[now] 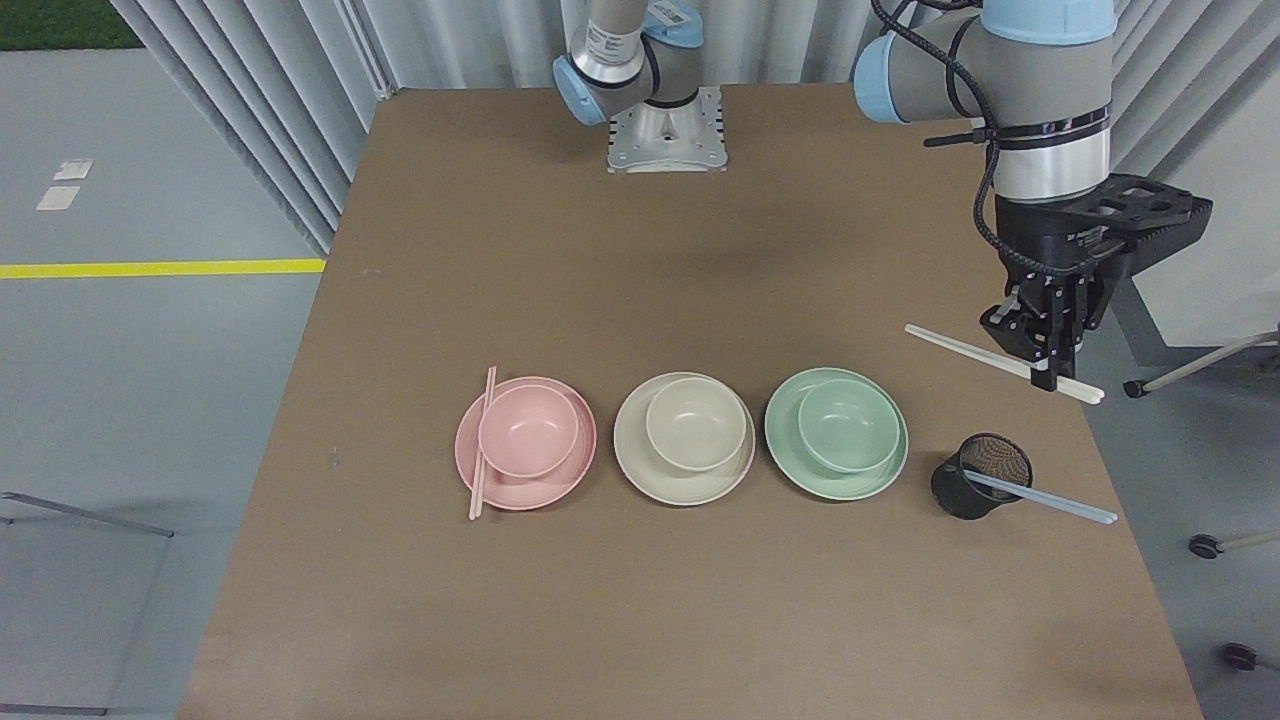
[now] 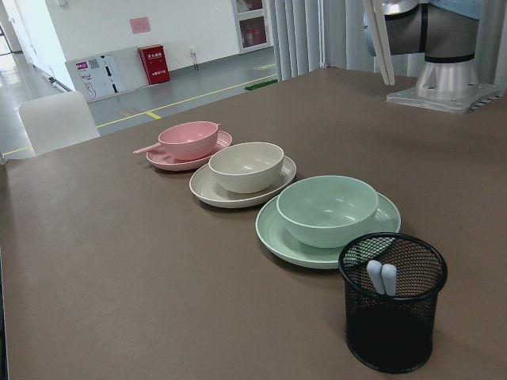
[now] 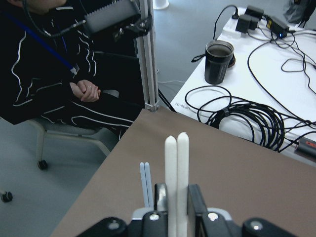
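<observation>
A pair of cream chopsticks is clamped in my gripper, which is shut on them, high above the table's right side in the front view; they run vertically up the wrist view. Below is a black mesh cup holding pale blue chopsticks. To its left stand green, cream and pink bowls on matching plates, with pink chopsticks on the pink plate.
My own arm's base stands at the back. The table is otherwise clear. The wrist view shows a seated person and a white side table with cables beyond the edge.
</observation>
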